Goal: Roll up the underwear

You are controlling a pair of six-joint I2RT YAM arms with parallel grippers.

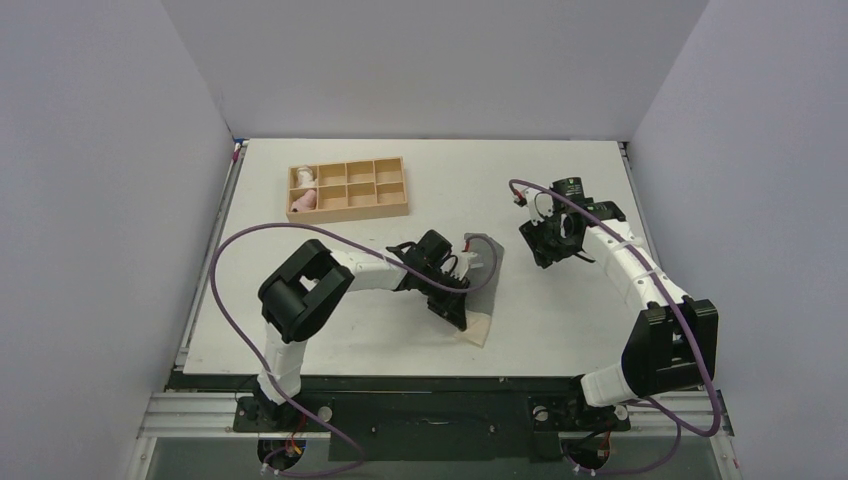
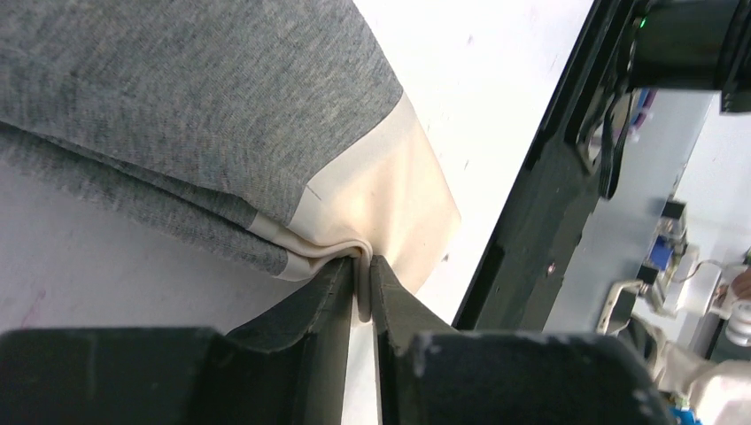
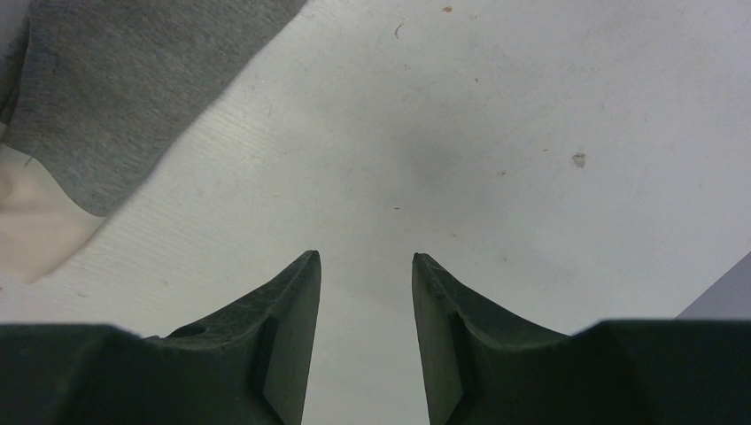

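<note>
The folded grey underwear point(image 1: 483, 290) with a cream waistband point(image 2: 407, 195) lies lengthwise front to back on the white table, right of centre. My left gripper is shut on the waistband, a narrow cream fold pinched between its fingertips; in the top view the left arm covers part of the cloth. My right gripper stands open over bare table to the right of the underwear, with nothing between its fingers. In the right wrist view the grey body point(image 3: 115, 106) and cream band point(image 3: 40, 226) show at the upper left.
A wooden compartment box point(image 1: 347, 210) with pink and white items in its left compartments stands at the back left. Bare table point(image 1: 560, 320) is free at the front right and back. Side walls bound the workspace, and the table's front edge is close to the cloth.
</note>
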